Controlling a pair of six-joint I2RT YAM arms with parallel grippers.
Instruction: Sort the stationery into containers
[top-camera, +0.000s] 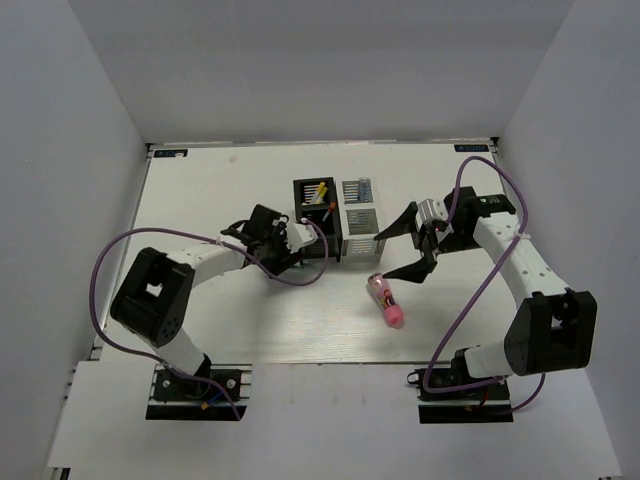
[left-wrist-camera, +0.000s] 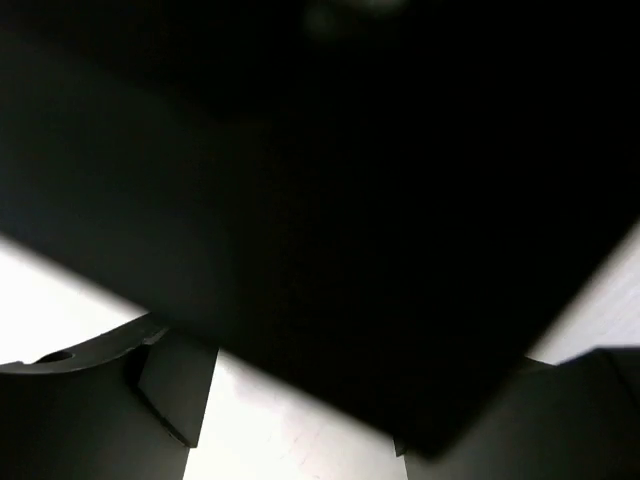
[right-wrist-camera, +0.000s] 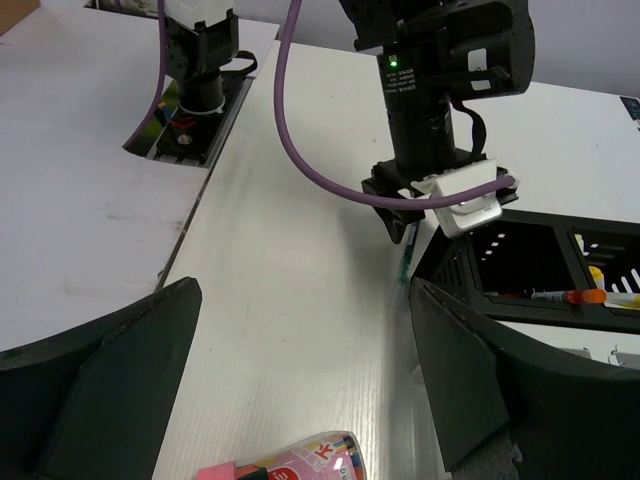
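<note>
My left gripper (top-camera: 284, 264) is low over the table at the front left corner of the black container (top-camera: 297, 212). Its fingers are open; a large dark blurred shape fills most of the left wrist view, and bare table shows between the fingers. A thin teal-tinted pen (right-wrist-camera: 408, 255) lies by the container, partly beneath that gripper. Open and empty, my right gripper (top-camera: 384, 257) is right of the white container (top-camera: 378, 225). A pink-ended clear tube (top-camera: 387, 303) with a printed label lies on the table in front of it.
Yellow items (top-camera: 321, 192) and a red-ended pen (top-camera: 329, 210) are inside the black container. A bluish item (top-camera: 364, 188) sits in the white container's back compartment. Purple cables (top-camera: 105, 260) loop from both arms. The table's front left and back left are clear.
</note>
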